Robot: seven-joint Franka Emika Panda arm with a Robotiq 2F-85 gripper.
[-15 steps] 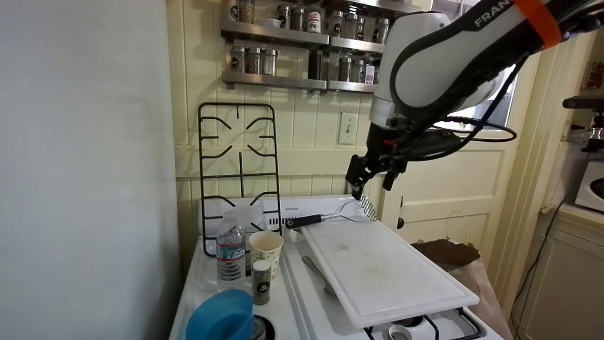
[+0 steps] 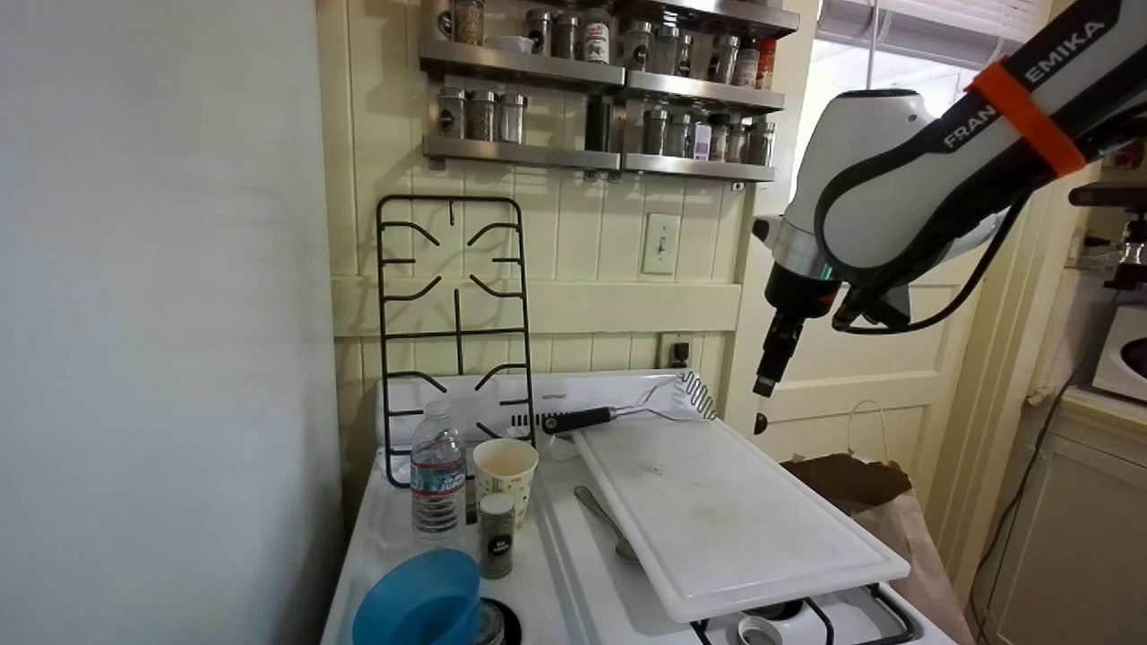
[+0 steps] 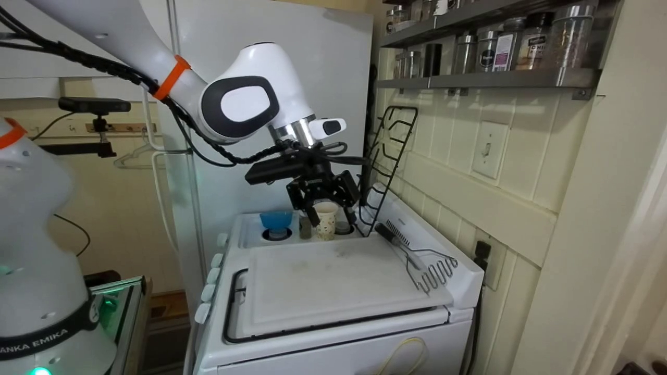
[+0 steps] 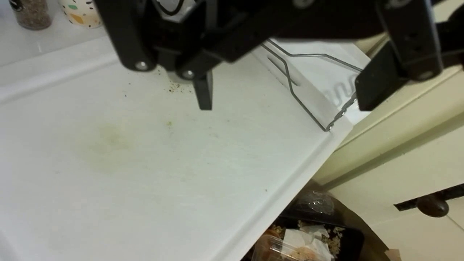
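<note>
My gripper (image 2: 765, 385) hangs in the air above the far right side of the white cutting board (image 2: 742, 516). In the wrist view its two fingers (image 4: 204, 93) stand wide apart, with board and part of a wire masher showing between them, below. A wire masher with a black handle (image 2: 577, 420) lies across the board's back edge, its wavy wire end toward the right. Part of that masher (image 4: 300, 98) shows beyond and below the fingers, apart from them. The board is bare except for crumbs and a yellowish stain.
On the stove's left stand a water bottle (image 2: 437, 478), a patterned cup (image 2: 505, 460), a spice jar (image 2: 496, 537) and a blue bowl (image 2: 414, 602). A spoon (image 2: 605, 521) lies left of the board. An upright grate (image 2: 458, 335) leans at the back; a paper bag (image 2: 914, 548) stands right.
The arm and gripper have moved right in exterior view 1, away from the back wall, and the wrist has turned. Objects on the stove look unmoved.
</note>
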